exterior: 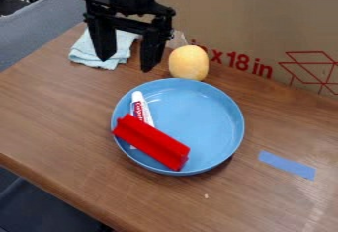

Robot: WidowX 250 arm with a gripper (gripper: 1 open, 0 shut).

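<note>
My black gripper (126, 50) hangs over the back left of the table, open, its two fingers apart with nothing visible between them. A light blue plate (199, 122) holds a red object (152, 142) and a white tube (140, 108) with red lettering. Behind the plate sits a pale yellow round object (188, 62). A folded light blue cloth (90, 43) lies at the back left, partly hidden by the gripper.
A cardboard box (258, 24) stands along the back. A strip of blue tape (287, 165) is on the right of the wooden table. The table's left and front are otherwise clear.
</note>
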